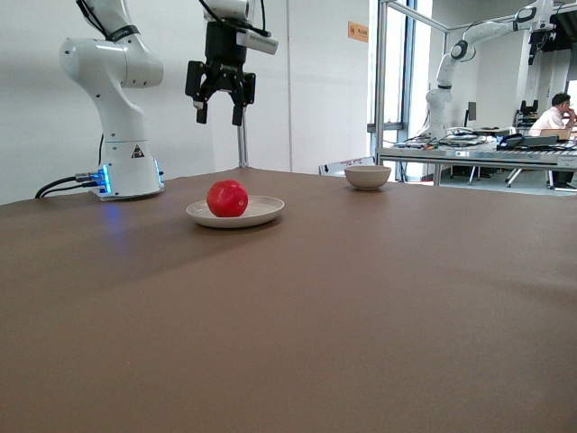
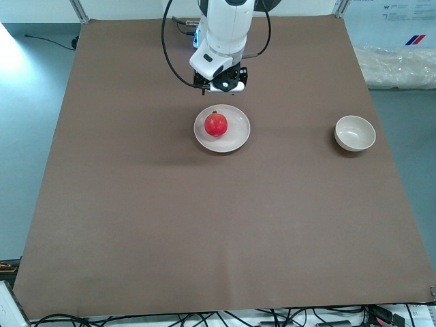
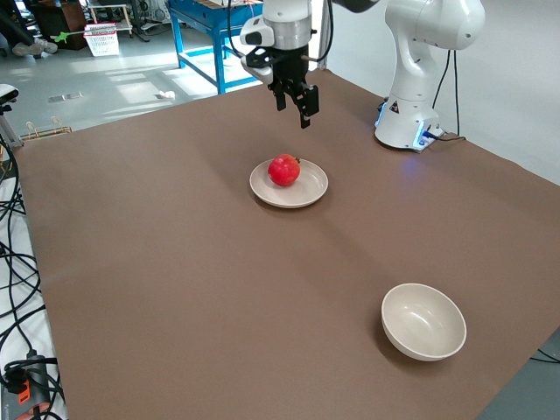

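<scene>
A red pomegranate-like fruit point(image 2: 215, 124) point(image 1: 226, 198) point(image 3: 283, 171) rests on a white plate point(image 2: 231, 139) point(image 1: 266, 209) point(image 3: 310, 192) near the middle back of the table. An empty white bowl point(image 2: 355, 133) point(image 1: 367, 177) point(image 3: 423, 322) stands apart from it, to the right in the left view and nearer in the right view. My black gripper point(image 1: 219, 105) point(image 3: 293, 109) hangs in the air above and behind the plate, pointing down, with its fingers apart and nothing between them.
The brown tabletop point(image 2: 218, 231) is otherwise clear. The arm's base point(image 1: 126, 176) stands at the back. Cables and equipment point(image 3: 26, 376) lie beyond the table's edge.
</scene>
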